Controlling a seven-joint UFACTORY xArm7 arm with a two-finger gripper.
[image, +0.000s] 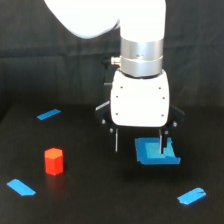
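My gripper (139, 140) points down near the middle of the view. Its two thin fingers (117, 140) stand well apart, with part of a blue square piece showing between them. A blue square piece (149, 160) with a lighter blue area lies on the dark table, appearing just below the gripper's right side. Part of its top is overlapped by a finger, and I cannot tell how high the fingertips are above it. To the left, a red-orange block (54, 161) sits apart from the gripper.
Flat blue strips lie around the dark table: one at the back left (48, 114), one at the front left (21, 187), one at the front right (191, 196). The table between them looks clear. A dark curtain hangs behind.
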